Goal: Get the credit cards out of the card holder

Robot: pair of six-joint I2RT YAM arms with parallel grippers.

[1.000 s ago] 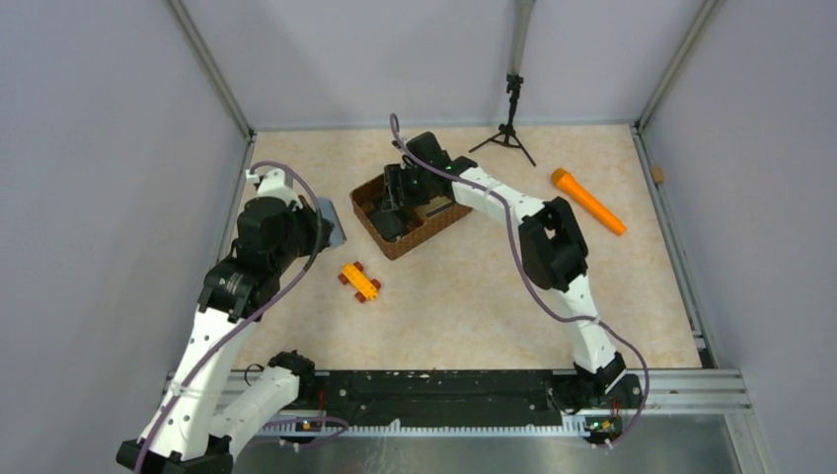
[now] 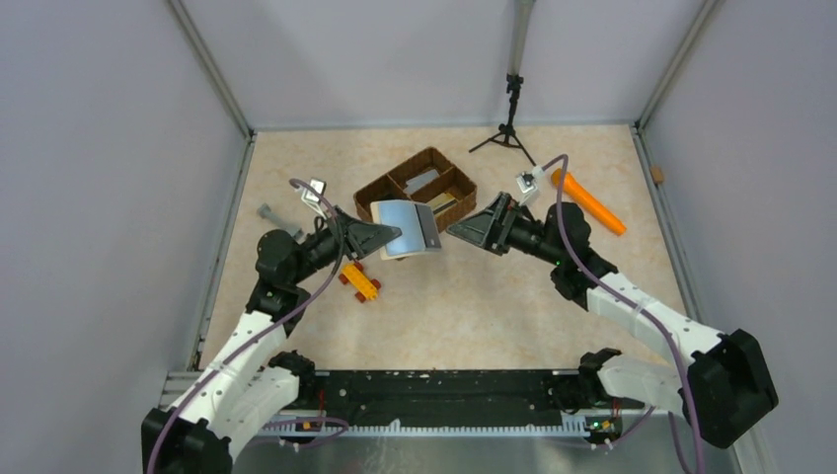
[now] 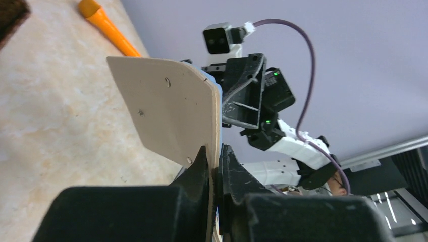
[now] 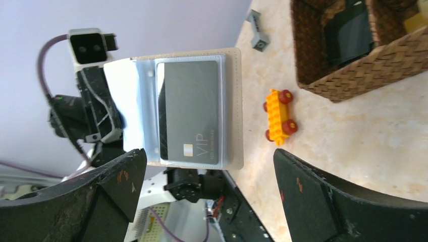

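The beige card holder (image 3: 166, 106) hangs in the air, clasped at one edge by my left gripper. In the right wrist view its blue inner side faces me, and a dark grey card (image 4: 192, 116) marked "VIP" sits in its clear sleeve (image 4: 221, 111). My right gripper (image 2: 456, 233) is open just to the right of the holder in the top view, apart from it, with nothing held. Seen from its own wrist, the two fingers (image 4: 118, 189) stand wide on either side of the card's lower end. Whether other cards lie behind this one is hidden.
A divided brown wicker basket (image 4: 348, 80) stands behind the holder with several flat things inside. An orange and red toy car (image 2: 360, 280) lies below the left gripper. An orange stick (image 2: 590, 202) and a tripod (image 2: 508, 133) are at the back right. The front middle table is clear.
My right arm has left the space over the basket and swung to its right side. The left arm has carried the card holder rightward, to in front of the basket.
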